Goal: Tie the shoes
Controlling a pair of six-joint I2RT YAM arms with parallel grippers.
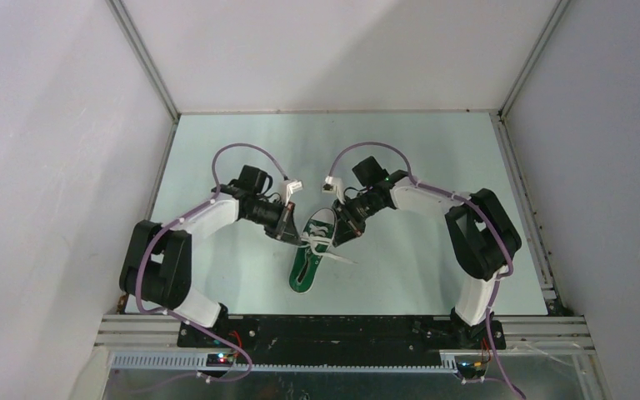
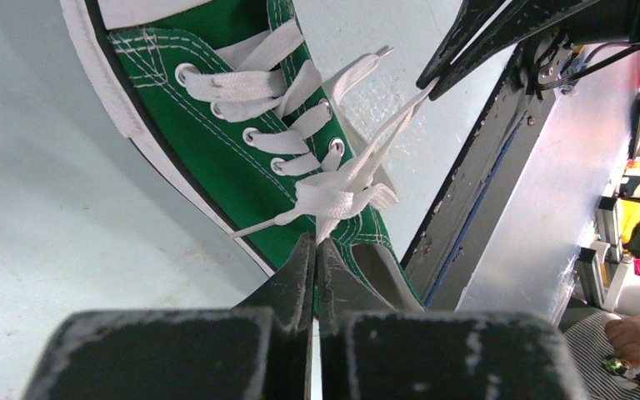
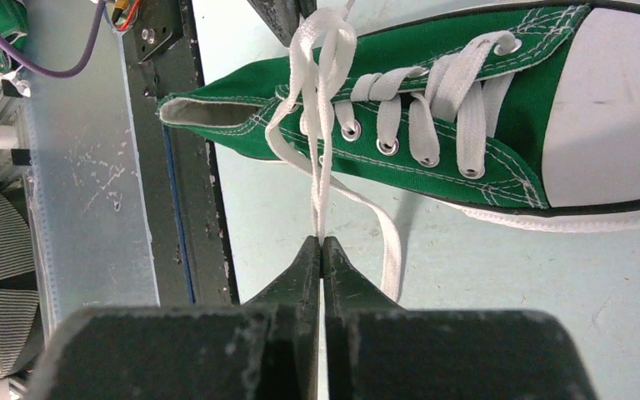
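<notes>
A green canvas sneaker [image 1: 305, 268] with white toe and white laces lies on the pale table between both arms. In the left wrist view a loosely crossed lace knot [image 2: 333, 200] sits over the lower eyelets; my left gripper is shut on a lace coming from it. My right gripper is shut on doubled lace strands, drawn out from the shoe, as seen in the right wrist view; its fingers [image 2: 454, 58] also show in the left wrist view. A loose lace end trails onto the table.
The table [image 1: 433, 267] is clear around the shoe and arms. A dark rail [image 1: 342, 333] runs along the front edge, close to the shoe's heel. Walls enclose the back and sides.
</notes>
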